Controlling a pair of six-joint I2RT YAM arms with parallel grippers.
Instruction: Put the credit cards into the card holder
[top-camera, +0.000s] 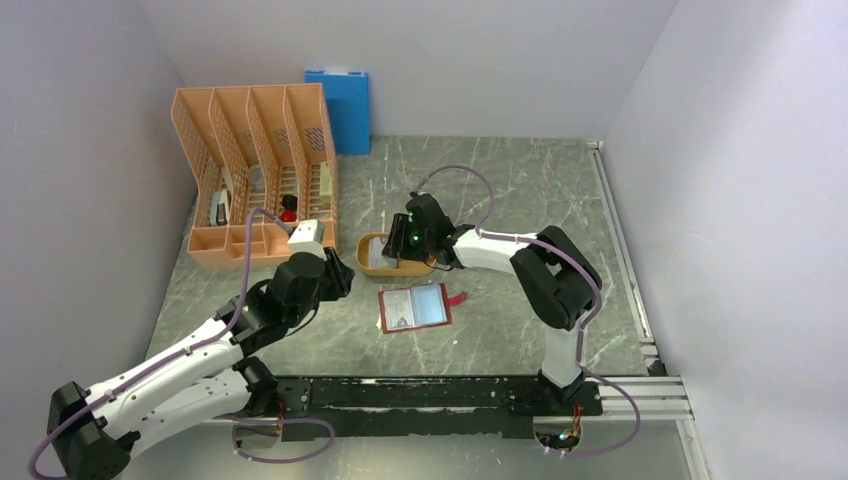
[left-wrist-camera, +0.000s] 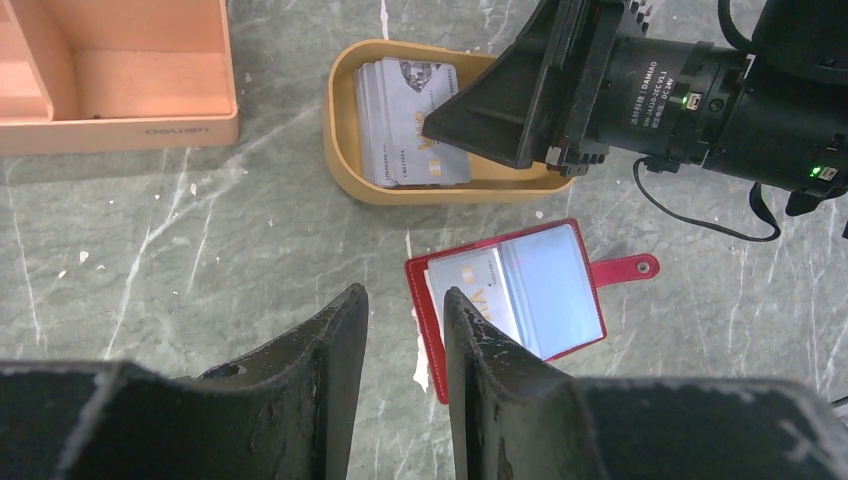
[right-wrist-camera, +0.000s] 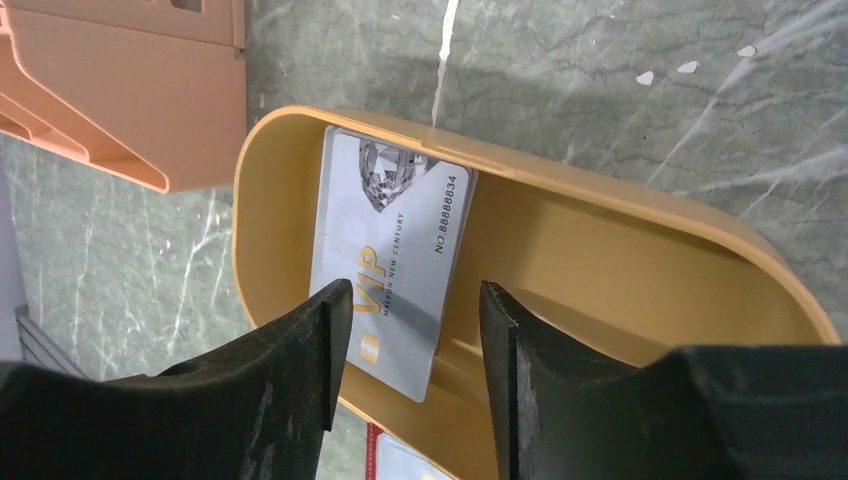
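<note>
A stack of silver VIP cards (right-wrist-camera: 400, 235) lies at one end of the tan tray (right-wrist-camera: 640, 270). Over that tray hangs my right gripper, its fingers parted, with the stack's edge below the gap between them. The red-edged card holder (left-wrist-camera: 552, 290) lies spread open on the table, nearer the front than the tray. One card shows in its left pocket, while the right pocket looks pale blue. My left gripper stays above the table, left of the holder in the top view, fingers apart and nothing between them.
An orange divided organizer (top-camera: 265, 160) with small items stands at the back left, and a blue folder (top-camera: 345, 110) is behind it. The holder's red strap (left-wrist-camera: 625, 268) sticks out to its right. Table on the right is bare.
</note>
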